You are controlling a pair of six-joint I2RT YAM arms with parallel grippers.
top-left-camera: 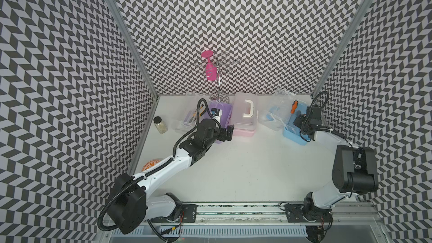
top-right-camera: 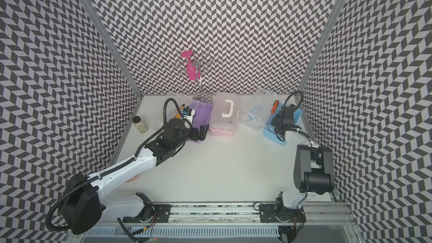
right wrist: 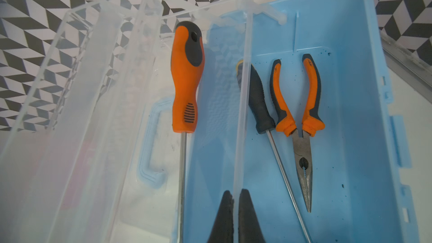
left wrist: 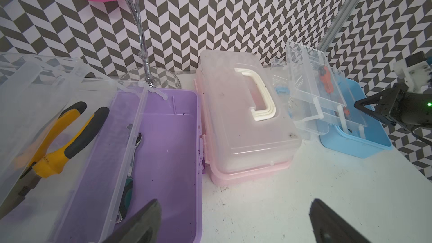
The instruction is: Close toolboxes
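The blue toolbox (right wrist: 346, 162) stands open at the right, pliers (right wrist: 301, 146) and a dark-handled screwdriver (right wrist: 256, 94) on its floor. Its clear tray (right wrist: 243, 108) hangs over the left side, with an orange screwdriver (right wrist: 185, 76) in it. My right gripper is shut on that tray's edge. The pink toolbox (left wrist: 247, 121) in the middle has its clear lid down, white handle on top. At the left, the purple toolbox (left wrist: 166, 162) is open; yellow pliers (left wrist: 54, 153) lie in its clear tray. My left gripper is open in front of the boxes, empty.
A chrome stand (top-left-camera: 219, 81) bearing a pink glass rises behind the purple box. A jar (top-left-camera: 159, 125) with a dark lid stands at the left, and an orange round item (top-left-camera: 150, 164) lies nearer. The front middle of the table (top-left-camera: 252, 171) is clear.
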